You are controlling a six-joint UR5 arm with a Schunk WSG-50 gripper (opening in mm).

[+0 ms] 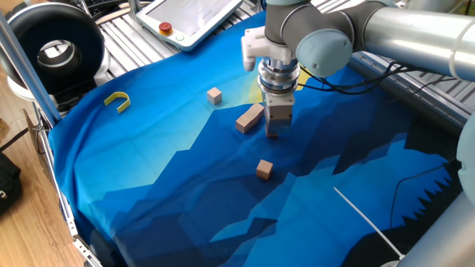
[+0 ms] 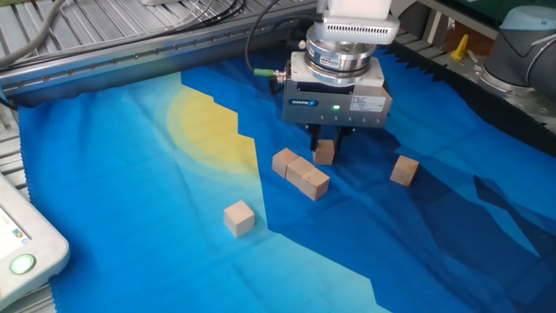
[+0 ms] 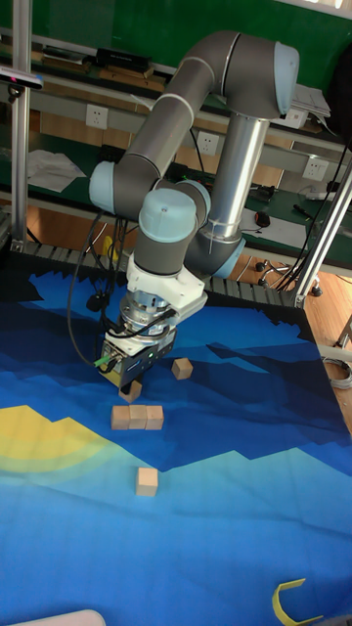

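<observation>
My gripper (image 2: pixel 329 139) points down at a single wooden cube (image 2: pixel 325 154), its dark fingers low on either side of it. Whether the fingers touch the cube or stand clear of it cannot be made out. In exterior view 1 the gripper hides most of that cube, and in exterior view 3 the cube (image 3: pixel 130 391) shows partly beneath it. Close beside lies a row of three wooden cubes (image 2: pixel 300 173), pushed face to face. Another cube (image 2: pixel 405 171) lies alone to the right in exterior view 2, and a paler one (image 2: pixel 239 219) sits nearer the front left.
A blue patterned cloth (image 1: pixel 171 200) with some creases covers the table. The yellow curved piece (image 1: pixel 117 101) lies near the cloth's edge, far from the cubes. A teach pendant (image 1: pixel 185 18) with a red button rests on the slatted surface. Much of the cloth is bare.
</observation>
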